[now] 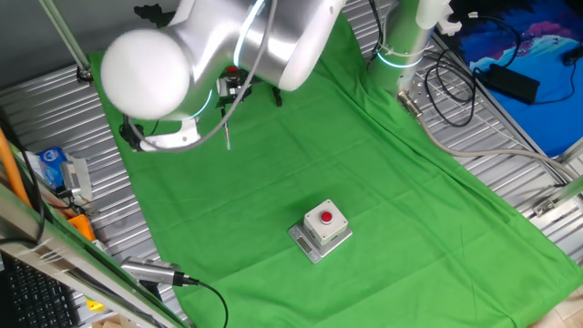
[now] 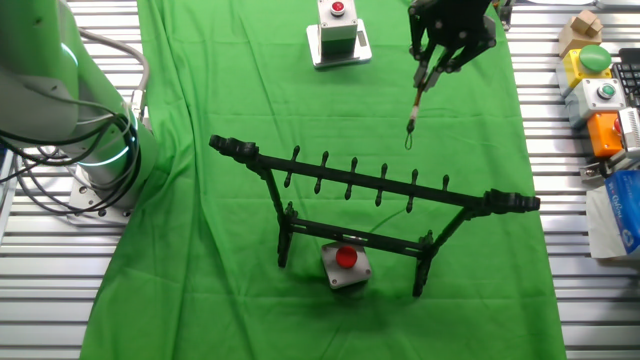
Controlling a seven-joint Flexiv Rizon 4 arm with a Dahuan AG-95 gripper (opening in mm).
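In exterior view 2 my gripper [image 2: 425, 80] reaches in from the top right, shut on a thin brush-like stick [image 2: 413, 113]. The stick points down, and a small dark loop hangs at its lower end. A black rack [image 2: 385, 183] with several pegs along its top bar stands on the green cloth. The loop hangs above the far side of that bar in the picture, apart from the pegs. From exterior view 1 the arm covers most of the rack, and the stick [image 1: 228, 137] shows as a thin pale rod below the gripper.
A red-button box [image 2: 346, 258] sits by the rack's feet. Another red-button box [image 1: 326, 219] on a metal plate stands in open cloth. Button boxes [image 2: 597, 95] and a blue package [image 2: 626, 205] line the right edge.
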